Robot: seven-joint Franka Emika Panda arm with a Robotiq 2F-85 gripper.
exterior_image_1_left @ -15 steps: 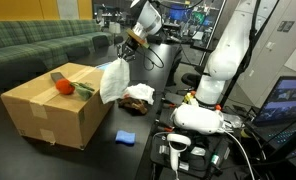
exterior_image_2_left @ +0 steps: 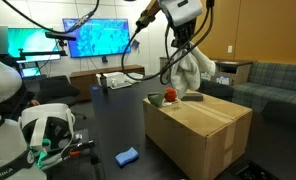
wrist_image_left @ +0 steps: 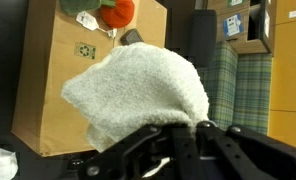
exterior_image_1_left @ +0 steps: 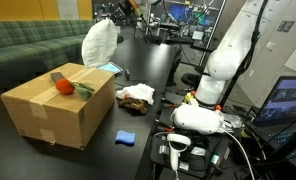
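Note:
A white cloth (exterior_image_1_left: 101,45) hangs from my gripper (exterior_image_2_left: 178,46), which is shut on it high above the cardboard box (exterior_image_2_left: 203,128). In the wrist view the bunched cloth (wrist_image_left: 138,88) covers much of the picture and hides the fingertips. On the box top are a red ball (exterior_image_1_left: 64,87), a dark block (exterior_image_1_left: 56,76) and a green item (exterior_image_1_left: 83,90). The cloth's lower end hangs near the far side of the box top in exterior view 1; whether it touches the box I cannot tell.
A blue sponge (exterior_image_1_left: 125,137) lies on the dark table in front of the box. Right of the box a crumpled brown and white cloth (exterior_image_1_left: 136,95) rests on the table. A plaid sofa (exterior_image_2_left: 278,85) stands behind. Table around the sponge is free.
My gripper has risen and moved left in exterior view 1, carrying the white cloth from beside the box up towards its far side. The things on the box and table have stayed put.

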